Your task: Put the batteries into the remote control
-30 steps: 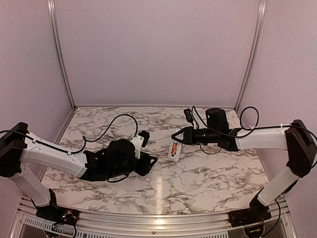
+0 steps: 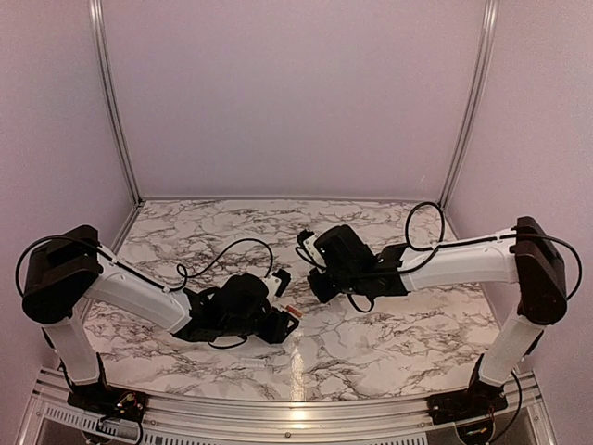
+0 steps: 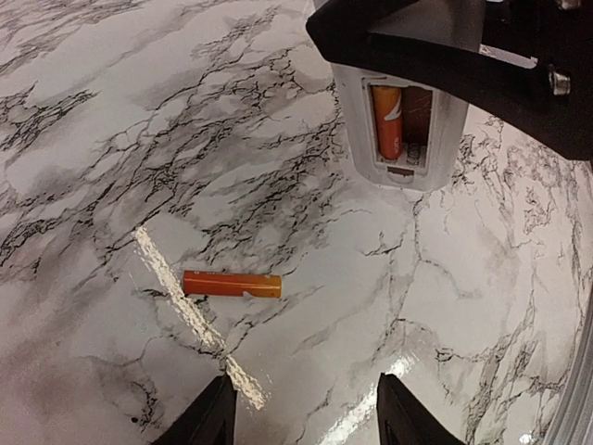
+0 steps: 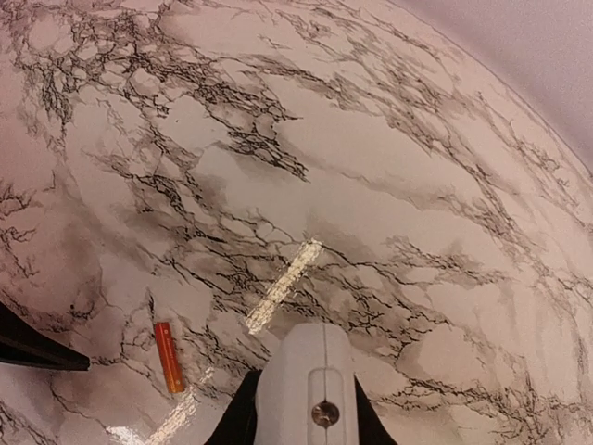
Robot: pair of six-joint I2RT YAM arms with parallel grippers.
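A white remote (image 3: pixel 357 130) is held in my right gripper (image 2: pixel 317 283), which is shut on it; the left wrist view shows an orange battery (image 3: pixel 389 120) in its open compartment, with space beside it. In the right wrist view the remote (image 4: pixel 306 389) fills the space between the fingers. A loose orange battery lies on the marble table, also visible in the right wrist view (image 4: pixel 169 357). My left gripper stands open above the table near that battery, nothing between its fingertips, lower left of the remote.
The marble table (image 2: pixel 185 232) is otherwise mostly clear, with pale walls at back and sides and a metal rail along the front edge. Both arms are close together near the middle.
My right gripper has moved left and forward with the remote, turning it. My left gripper has moved slightly forward, toward the table's front edge.
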